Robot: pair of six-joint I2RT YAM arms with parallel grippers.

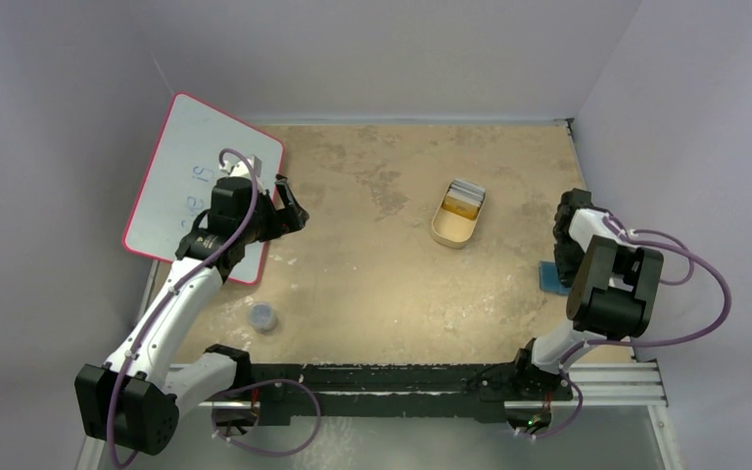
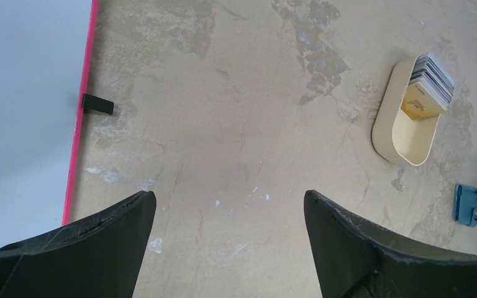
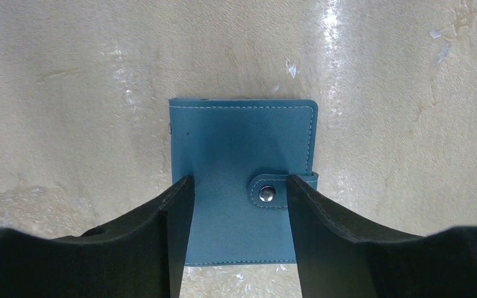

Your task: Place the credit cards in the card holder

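A blue leather card holder with a snap strap lies at the table's right side, also visible in the top view. My right gripper is over it, part open, its two fingertips on or just above the leather, one near the strap. A cream oval container in the middle right holds a stack of cards at one end. My left gripper stands open over the table beside the whiteboard, nothing between its fingers.
A whiteboard with a pink edge lies at the left. A small grey round object sits near the front left. The middle of the table is clear.
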